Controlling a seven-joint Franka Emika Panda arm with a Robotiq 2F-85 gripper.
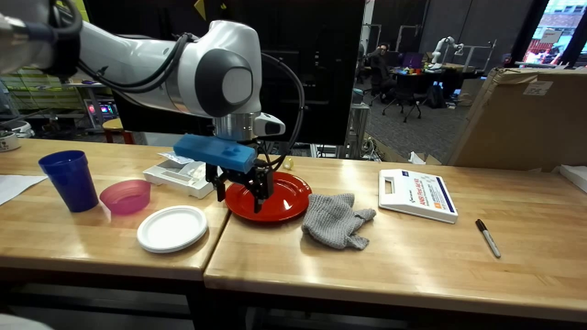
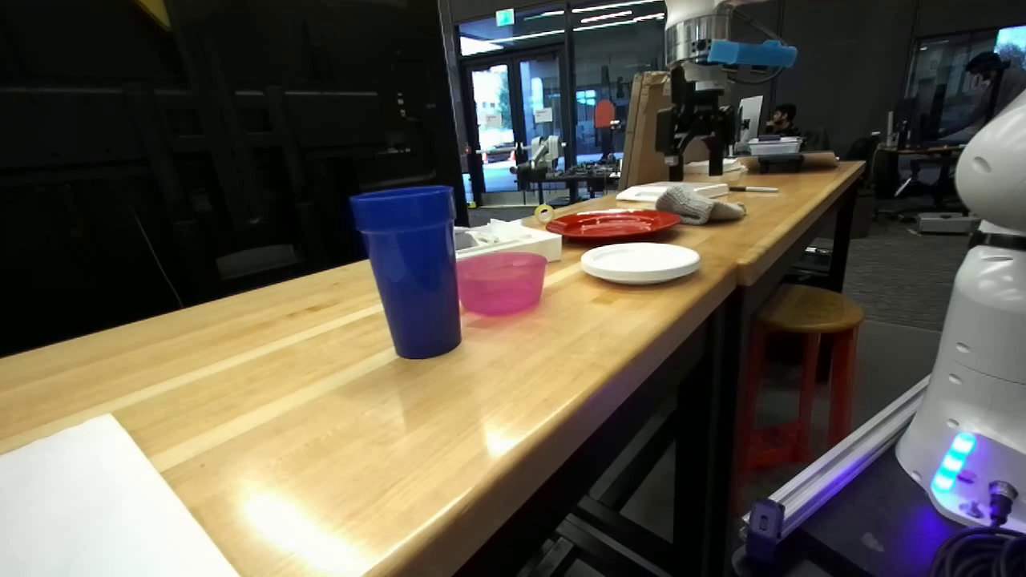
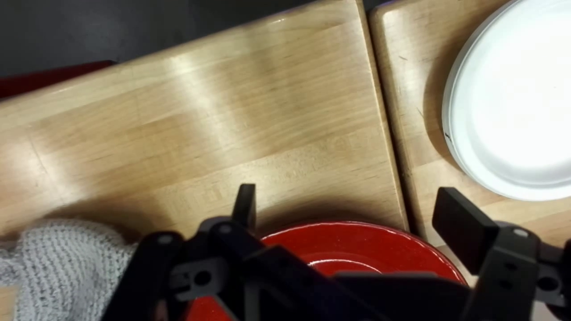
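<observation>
My gripper (image 1: pixel 239 201) hangs above the left part of a red plate (image 1: pixel 286 199), its fingers wide apart and nothing between them. In the wrist view the open gripper has one finger at each side of the red plate's near rim (image 3: pixel 342 232). To the left of the plates lie a pink bowl (image 1: pixel 125 198) and a blue cup (image 1: pixel 70 181), which stands upright. A white plate (image 1: pixel 172 228) sits to the front left of the red one. Just right of the red plate is a crumpled grey knitted cloth (image 1: pixel 333 221).
A white first aid case (image 1: pixel 416 195) and a marker (image 1: pixel 488 239) lie on the right. Behind the bowl stands a white box (image 1: pixel 179 175). A narrow seam (image 3: pixel 393 139) divides the two tables. The front middle and far right of the wood are clear.
</observation>
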